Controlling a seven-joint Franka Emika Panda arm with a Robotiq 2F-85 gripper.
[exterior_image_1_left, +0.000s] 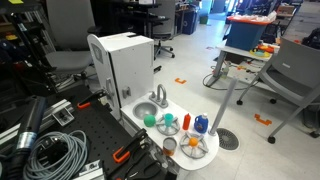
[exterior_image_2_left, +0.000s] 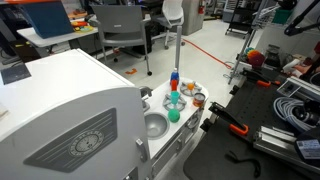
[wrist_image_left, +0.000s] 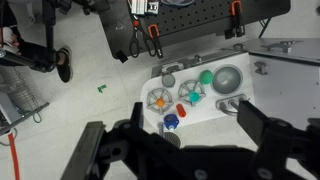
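Note:
My gripper hangs high over the toy kitchen, its two dark fingers wide apart with nothing between them. The white counter carries a sink with a grey faucet, plus stove burners. Around the sink and burners stand a green item, a teal cup, a red bottle and a blue item. On a burner rests an orange ball-like item. Near the counter's front edge is a metal cup. Neither exterior view shows the gripper.
A tall white cabinet rises at one end of the counter. Along its front runs a black table with orange-handled clamps and a coiled cable. Grey chairs stand beyond, on open floor.

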